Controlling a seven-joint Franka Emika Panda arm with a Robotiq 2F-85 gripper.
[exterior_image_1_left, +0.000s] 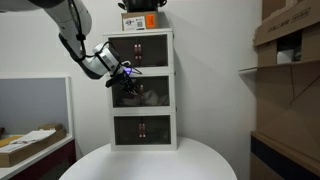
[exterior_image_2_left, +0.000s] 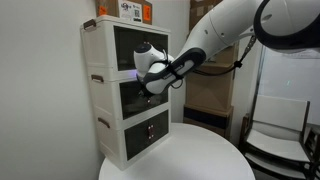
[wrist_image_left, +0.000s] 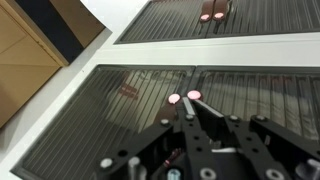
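Observation:
A white cabinet (exterior_image_1_left: 173, 95) of three stacked compartments stands on a round white table (exterior_image_2_left: 190, 170). Each compartment has dark ribbed double doors with a pair of handles in the middle. My gripper is at the middle compartment, shut on one of its door handles (wrist_image_left: 194, 95), whose pink end shows between the fingers. Just right of it is the other middle handle (wrist_image_left: 174, 98). The gripper's body hides much of the left middle door (wrist_image_left: 255, 95). In the wrist view, the left middle door (wrist_image_left: 90, 115) is plain; whether either is slightly ajar I cannot tell.
A brown cardboard box (exterior_image_1_left: 140, 21) with a dark object on it sits on top of the cabinet. Brown cardboard (exterior_image_1_left: 285, 100) stands to the right. At left is a side table with an open box (exterior_image_1_left: 30, 145). The round table is bare in front of the cabinet.

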